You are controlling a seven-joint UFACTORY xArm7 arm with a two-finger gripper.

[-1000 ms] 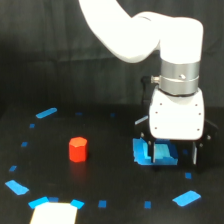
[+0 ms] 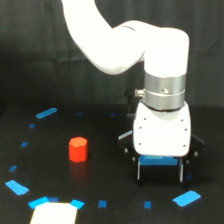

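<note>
My gripper point(image 2: 160, 174) hangs at the right of the dark table, pointing down. Its two fingers stand wide apart, one on each side of the view of a blue object point(image 2: 158, 161). Most of that object is hidden behind the white hand; only its lower part shows. Whether the fingers touch it or stand in front of it, I cannot tell. Well to the left lies a red hexagonal block point(image 2: 78, 150), clear of the gripper.
Blue tape marks, among them a strip point(image 2: 186, 198) at front right and another point(image 2: 17, 187) at front left, dot the black surface. A pale object point(image 2: 54, 214) is cut off by the bottom edge. Bare table lies around the red block.
The gripper has shifted left and lower, so the hand covers more of the blue object. The red block has not moved.
</note>
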